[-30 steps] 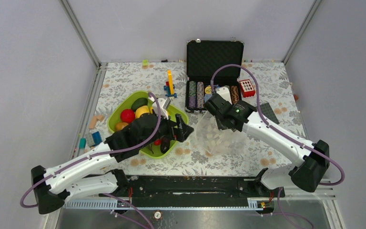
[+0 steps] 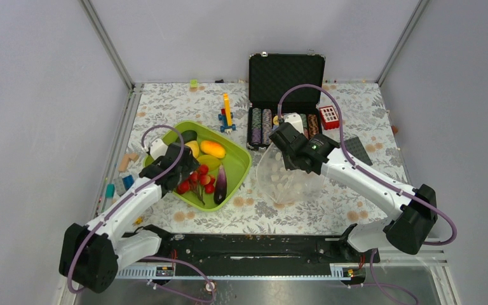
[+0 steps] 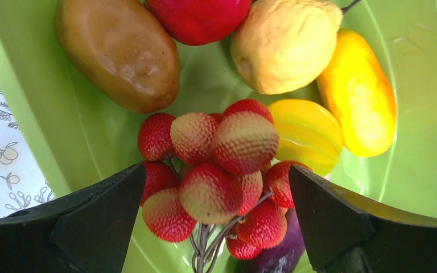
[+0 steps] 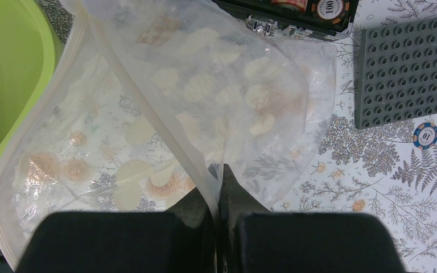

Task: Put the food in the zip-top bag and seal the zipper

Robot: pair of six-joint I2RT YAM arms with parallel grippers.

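In the left wrist view my left gripper stands open above a bunch of red lychees (image 3: 210, 193) whose stems point toward the near side. A brown potato-like food (image 3: 119, 54), a red one (image 3: 202, 17), a pale yellow fruit (image 3: 287, 45), an orange-yellow mango (image 3: 358, 94), a yellow starfruit (image 3: 307, 133) and a purple eggplant (image 3: 273, 253) lie around it in the green bin (image 2: 244, 166). The clear zip bag (image 4: 148, 108) hangs with its mouth gaping, empty as far as I see. My right gripper is shut on its rim.
Behind the bag stands an open black case (image 2: 286, 79) holding poker chips. A grey studded plate (image 4: 407, 71) and a blue chip (image 4: 425, 135) lie right of the bag. A toy (image 2: 227, 114) sits behind the bin. Bare table shows in front of the bag.
My left gripper has swung left from beside the bag to over the bin and come lower toward the lychees, staying open. The right gripper shifted slightly, still holding the bag.
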